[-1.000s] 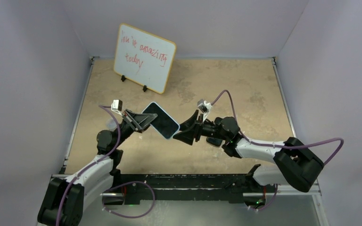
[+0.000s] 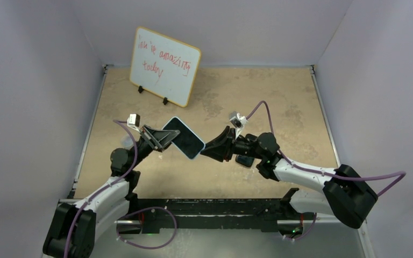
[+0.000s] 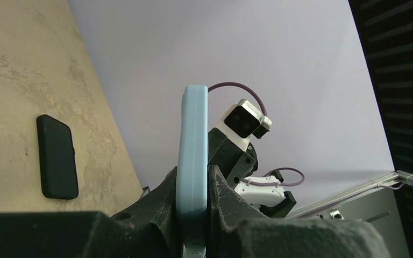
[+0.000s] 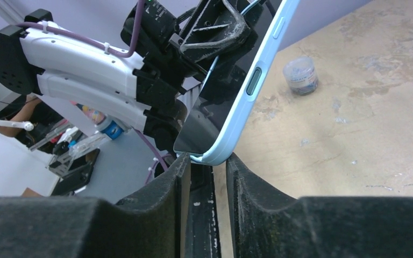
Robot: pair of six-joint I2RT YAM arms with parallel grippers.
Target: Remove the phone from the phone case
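The phone [image 2: 189, 143] in its light blue case is held up in the air, tilted, by my left gripper [image 2: 171, 136], which is shut on it; the case edge [image 3: 192, 156] stands between those fingers in the left wrist view. My right gripper is at the lower corner of the case, its fingertips close around that corner with a small gap between them. Whether they touch it I cannot tell.
A black phone-shaped object [image 3: 57, 157] lies on the table under the right arm. A clear tub [image 4: 300, 76] stands at the left. A whiteboard [image 2: 165, 62] stands at the back. The table's middle is fairly clear.
The right gripper's fingers have closed partly at the case's corner, and the right arm has shifted slightly since about a second ago. The left gripper and phone have not visibly moved.
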